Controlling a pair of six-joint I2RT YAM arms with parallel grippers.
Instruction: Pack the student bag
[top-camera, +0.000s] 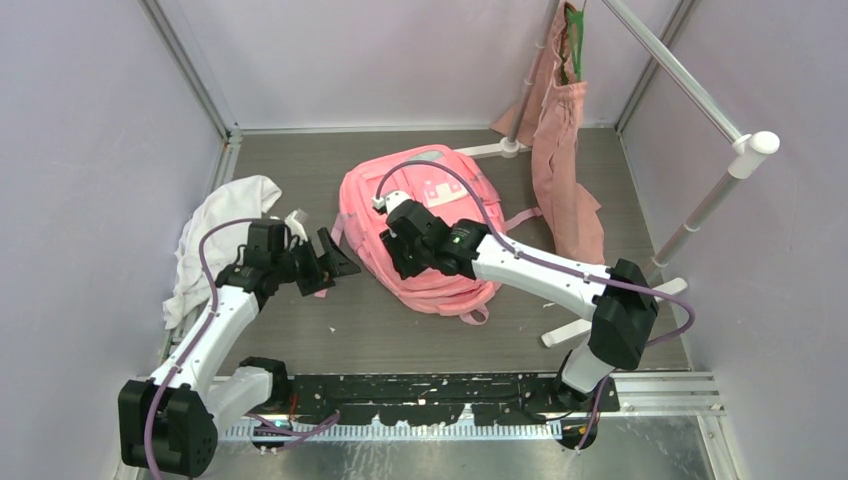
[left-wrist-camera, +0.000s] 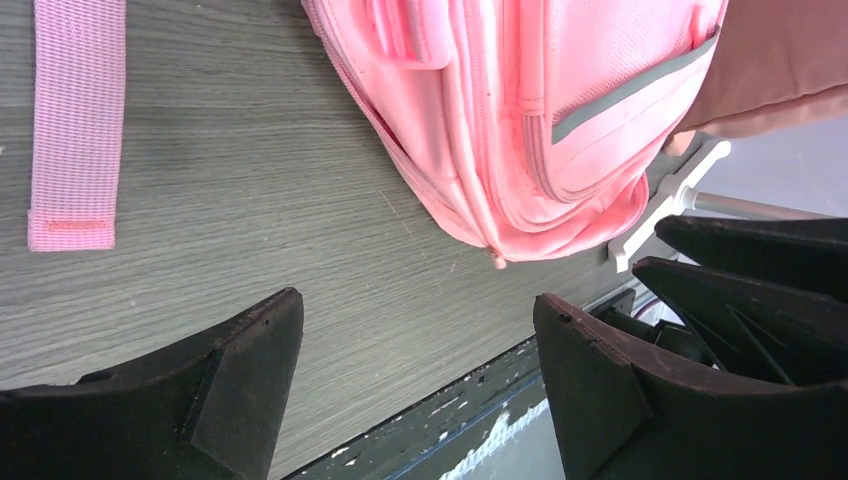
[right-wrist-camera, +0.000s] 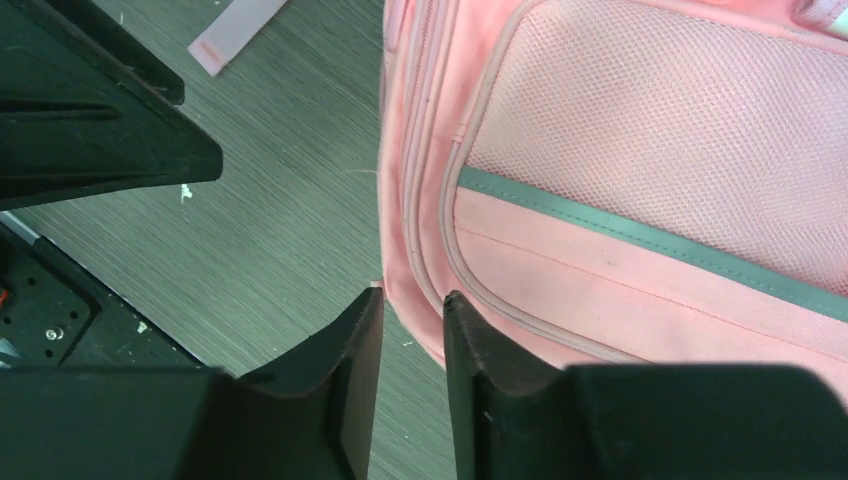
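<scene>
A pink backpack (top-camera: 450, 295) lies flat on the grey floor, its front pocket with mesh and grey-green band (right-wrist-camera: 640, 245) showing in the right wrist view. My right gripper is over the bag's left-middle part, fingers a little apart beside the zipper edge; I cannot tell whether they touch it. My left gripper (top-camera: 330, 262) stands open just left of the bag, bare floor between its fingers in the left wrist view, near a pink strap (left-wrist-camera: 75, 150).
A white cloth (top-camera: 215, 230) lies at the far left. A pink apron-like cloth (top-camera: 565, 170) hangs on a white rack (top-camera: 700, 90) at the right. Bare floor (top-camera: 370, 340) lies in front of the bag.
</scene>
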